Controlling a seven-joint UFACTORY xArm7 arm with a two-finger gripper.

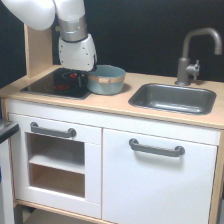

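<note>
A grey-blue pot (pixel 108 82) stands on the wooden counter, just right of the black hob (pixel 57 84), its left side close to the hob's right edge. My white gripper (pixel 84 76) comes down from the upper left, at the pot's left side. It looks very near or against the pot's rim, but contact is hard to make out. Its fingers are dark and small against the hob, so how the fingers stand does not show.
To the right, a steel sink (pixel 174 98) with a tall grey faucet (pixel 190 55) is set into the counter (pixel 124 106). Bare wood lies between pot and sink. Below are an oven door (pixel 88 130) and a white cabinet door (pixel 155 180), both with grey handles.
</note>
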